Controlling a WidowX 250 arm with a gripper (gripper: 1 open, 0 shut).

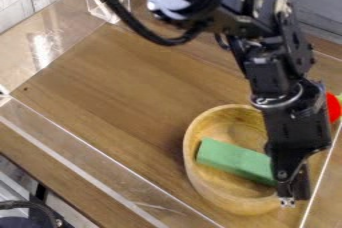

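A round wooden bowl [211, 192] rests at the lower right of the table with a green block [234, 159] lying tilted inside it. My black gripper [289, 190] comes down over the bowl's right side, its tip beside the right end of the block. The gripper looks shut; whether anything is between its fingers is hard to see, as the arm hides that part of the bowl.
A red object [331, 110] is partly hidden behind the arm at the right. The wooden table [120, 102] is clear to the left. A clear plastic piece [107, 0] stands at the upper left.
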